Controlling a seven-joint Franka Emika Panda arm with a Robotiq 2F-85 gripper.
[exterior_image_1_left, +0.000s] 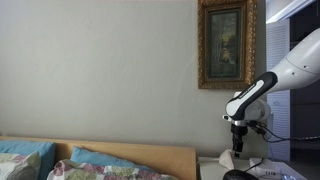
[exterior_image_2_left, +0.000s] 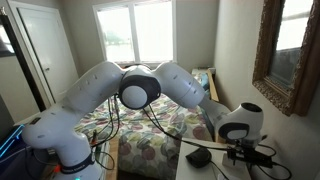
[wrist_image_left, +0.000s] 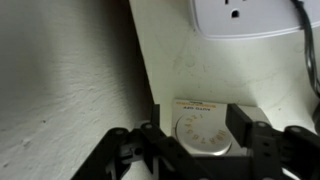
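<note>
A white box-shaped device (wrist_image_left: 202, 132) with a round dial and a yellowish printed strip lies on the pale tabletop (wrist_image_left: 185, 60). In the wrist view, the two dark fingers of my gripper stand apart over it. The right finger covers part of its right side; whether either finger touches it I cannot tell. In exterior view 1, my gripper (exterior_image_1_left: 238, 148) points down low beside the wall. From the other side, the gripper (exterior_image_2_left: 236, 158) shows only small and dark near the tabletop, and the device is not clear there.
A white power strip (wrist_image_left: 255, 14) and a black cable (wrist_image_left: 306, 45) lie close by on the tabletop. The wall (wrist_image_left: 55, 90) runs along the left. A bed with a wooden headboard (exterior_image_1_left: 165, 155) stands beside the table, and a framed picture (exterior_image_1_left: 226, 42) hangs above.
</note>
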